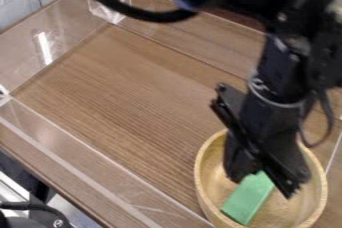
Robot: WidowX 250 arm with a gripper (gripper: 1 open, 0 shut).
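My black gripper (246, 132) fills the right side of the camera view, hanging low over a cream bowl (214, 162) at the bottom right. A green block (246, 202) lies in the bowl, partly hidden behind the gripper's lower end. The gripper looks shut, with nothing visible held in it.
The wooden tabletop (107, 92) is clear across the middle and left. Clear plastic pieces stand at the top left and left edge. Black cables lie at the bottom left.
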